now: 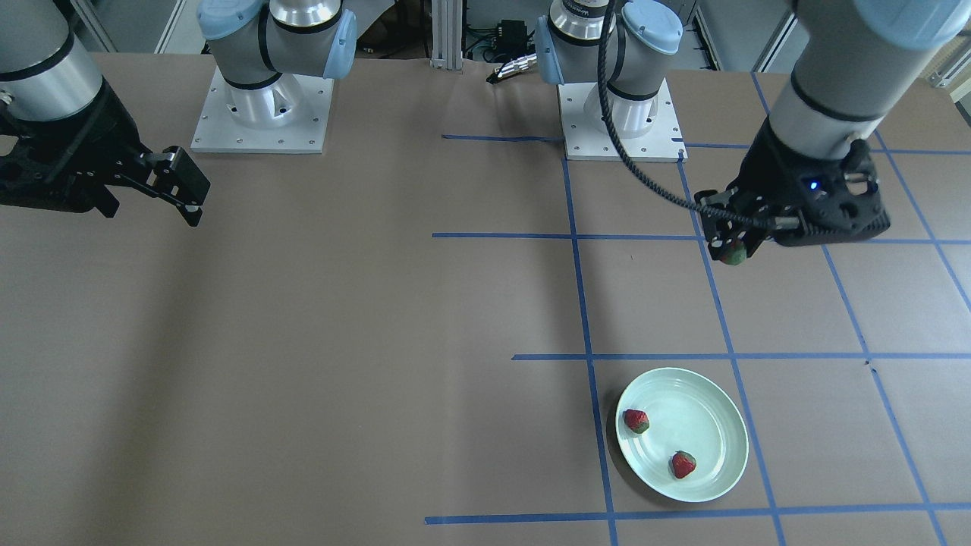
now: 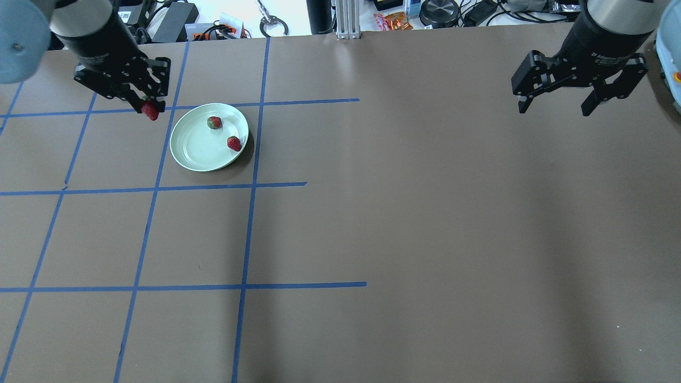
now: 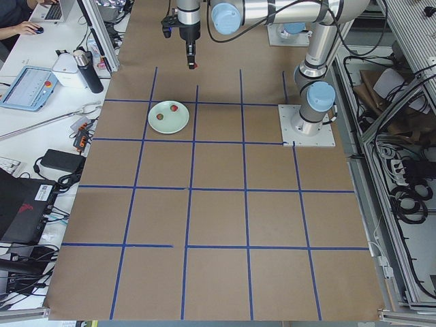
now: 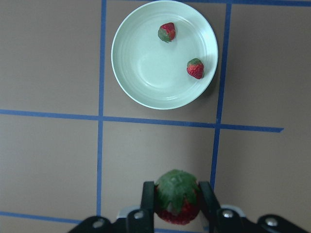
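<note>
My gripper is shut on a strawberry (image 4: pixel 176 191), red with a green leafy top, held high over the taped grid beside a pale round plate (image 4: pixel 146 63). In the top view the gripper (image 2: pixel 150 102) is just left of the plate (image 2: pixel 198 156). Two strawberries rest on the plate, one (image 4: pixel 166 31) toward its back in the wrist view, the other (image 4: pixel 195 69) toward its right side.
A second arm's black gripper (image 2: pixel 578 80) hangs over the bare table on the other side. Robot bases (image 1: pixel 264 136) stand at the table edge. The board around the plate is clear.
</note>
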